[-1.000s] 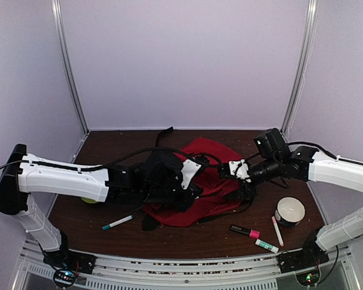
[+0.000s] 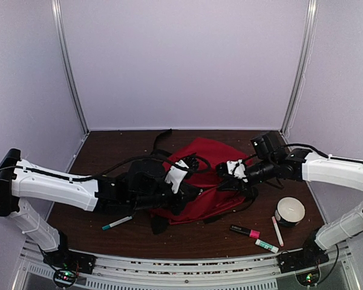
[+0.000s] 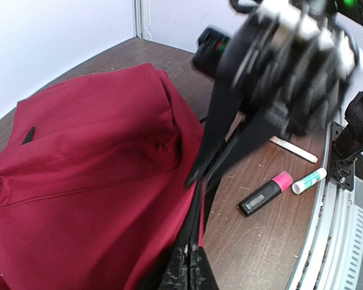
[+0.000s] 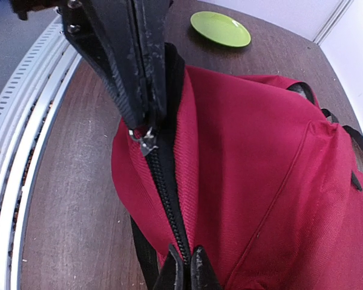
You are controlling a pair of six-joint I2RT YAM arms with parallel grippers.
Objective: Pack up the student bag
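Observation:
The red bag (image 2: 199, 154) lies in the middle of the table, its black zipper (image 4: 164, 187) running along the front edge. Over the zipper, my left gripper (image 2: 197, 192) is shut, and in the right wrist view the metal zipper pull (image 4: 148, 142) sits at its fingertips. Farther right along that edge, my right gripper (image 2: 221, 186) is shut on the zipper edge. In the left wrist view the red cloth (image 3: 109, 223) stretches up to the right fingertips. What lies inside the bag is hidden.
Right of the bag lie a black marker with a pink cap (image 2: 245, 231), a glue stick (image 2: 267, 246), a white pen (image 2: 277, 231) and a white bowl (image 2: 290, 210). A teal-capped marker (image 2: 117, 222) lies front left. A green plate (image 4: 221, 28) rests on the table's left side.
My right gripper came left, and the bag's edge is now stretched between it and the left one. The left gripper shifted slightly left.

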